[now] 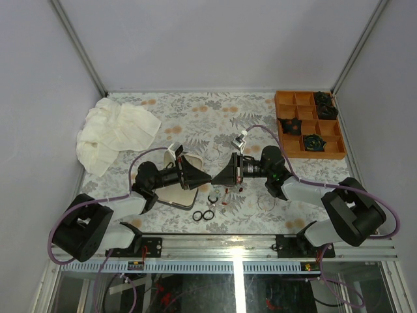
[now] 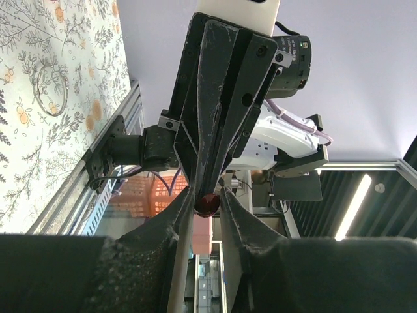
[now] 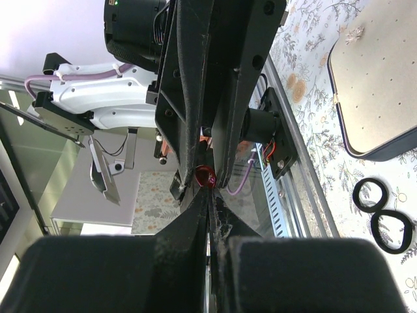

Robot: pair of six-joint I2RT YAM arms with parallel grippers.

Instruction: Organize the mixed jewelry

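Note:
In the top view my left gripper [image 1: 209,178] and right gripper [image 1: 214,181] meet tip to tip above the front middle of the patterned cloth. My left gripper is shut on a small dark red jewelry piece [image 2: 207,205], which looks rounded in the left wrist view. The same red piece [image 3: 205,175] sits between the left fingers in the right wrist view, right at the tips of my right gripper. Those right fingers [image 3: 201,212] are shut together, with nothing clearly showing between them. Loose jewelry [image 1: 226,195] lies on the cloth below.
A cream tray [image 1: 174,194] lies under the left arm. Two black rings [image 1: 208,214] are in front of it. At the back right stands an orange compartment organizer [image 1: 309,155] holding black items. A white cloth [image 1: 114,134] covers the back left. The back middle is clear.

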